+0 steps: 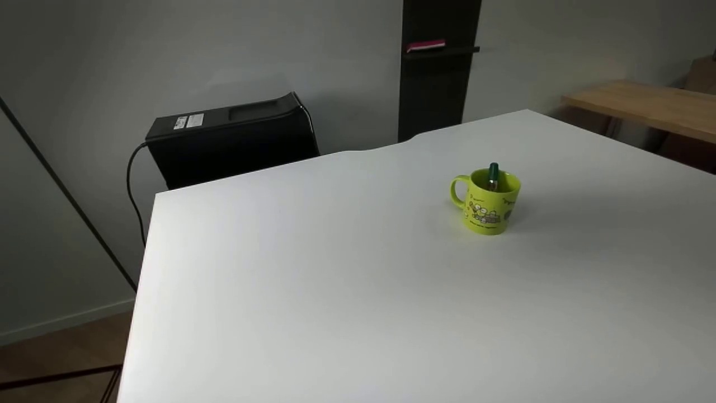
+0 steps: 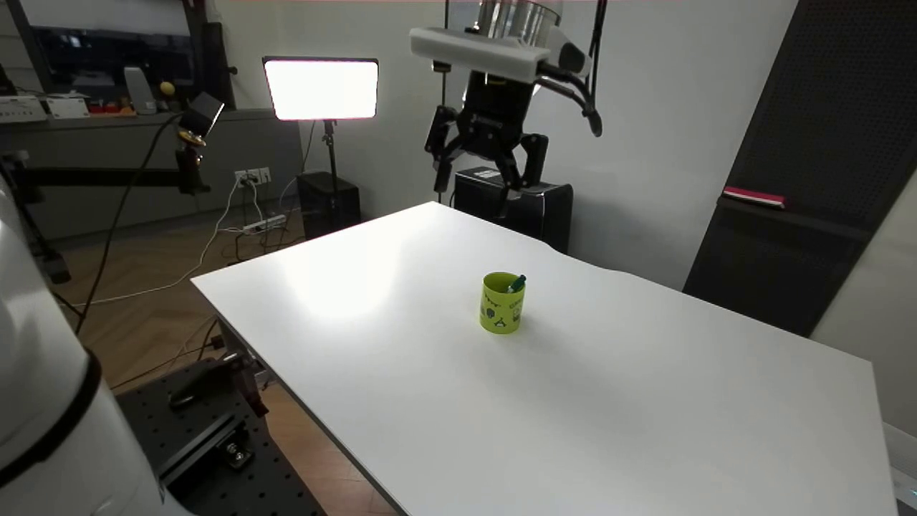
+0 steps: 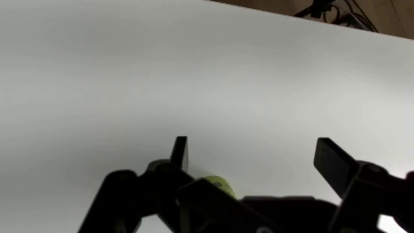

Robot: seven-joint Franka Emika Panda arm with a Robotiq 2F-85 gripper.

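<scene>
A lime-green mug point(image 1: 484, 214) with printed figures stands upright on the white table, its handle to the left in exterior view 1. A green-capped marker point(image 1: 494, 176) leans inside it, the cap above the rim. In exterior view 2 the mug point(image 2: 501, 309) sits near mid-table, and my gripper point(image 2: 475, 194) hangs well above the surface. The wrist view shows the gripper open, its fingers wide apart and nothing between the tips. Only a sliver of the mug point(image 3: 219, 182) appears there, mostly hidden behind the gripper's dark body.
The white table point(image 1: 302, 282) is bare around the mug. Beyond its far edge stands a black box-shaped device point(image 1: 231, 137). A bright lamp panel point(image 2: 322, 89) is in the background, and a white robot part point(image 2: 51, 387) fills the left foreground of exterior view 2.
</scene>
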